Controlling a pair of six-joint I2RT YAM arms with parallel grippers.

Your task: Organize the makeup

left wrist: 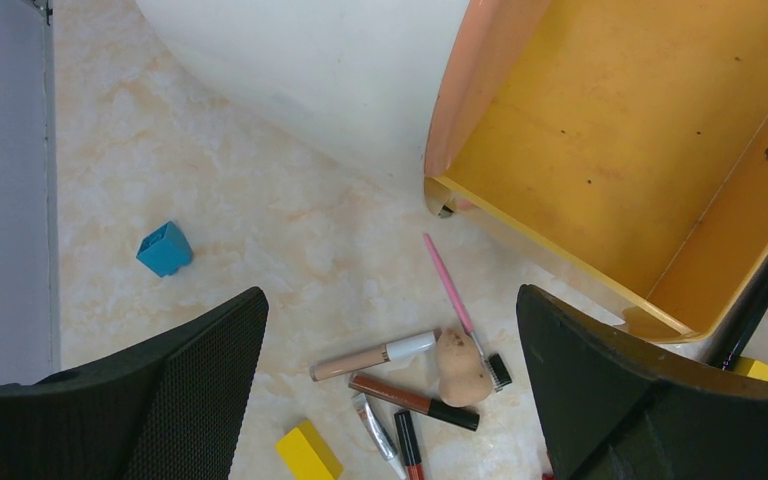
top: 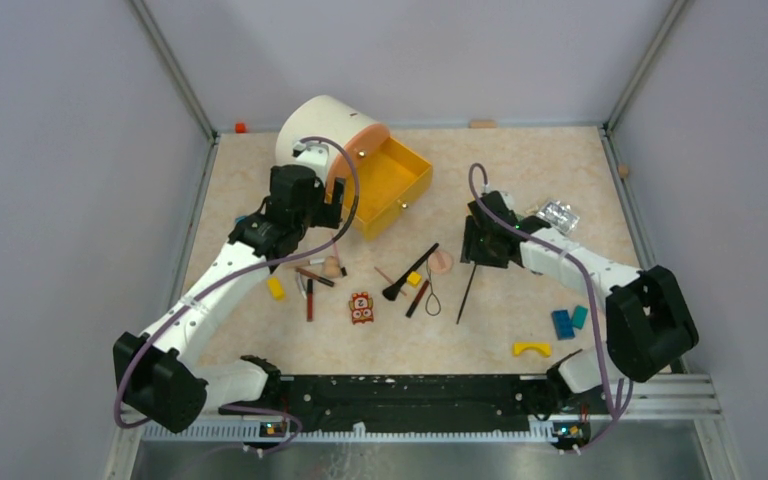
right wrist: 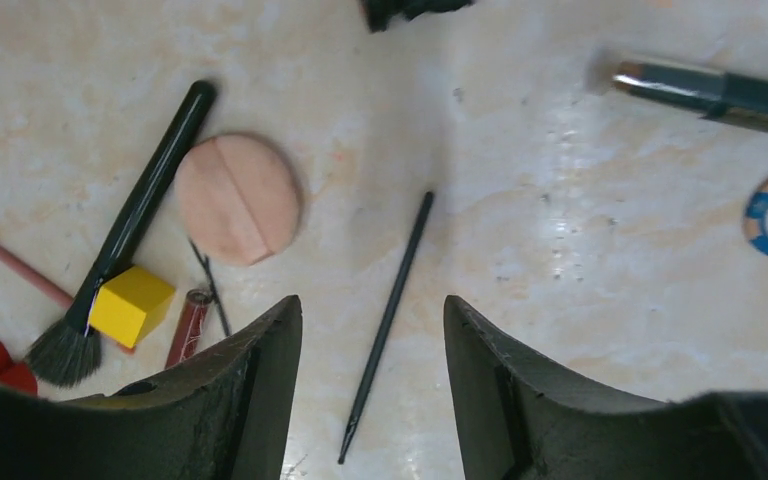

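A white rounded box with an open yellow drawer (top: pixel 378 185) stands at the back centre. My left gripper is open above the table beside it, over a pink brush (left wrist: pixel 444 271), lip glosses and a beige sponge (left wrist: pixel 465 372). My right gripper hovers over a thin dark stick (right wrist: pixel 385 325), open, with nothing seen held. Near it lie a black makeup brush (right wrist: pixel 150 183), a round pink puff (right wrist: pixel 238 200) and a dark tube (right wrist: pixel 720 100).
An owl figure (top: pixel 361 308), yellow blocks, blue blocks (top: pixel 563 325) and a silver packet (top: pixel 558 216) are scattered about. The front middle-right has some clear space.
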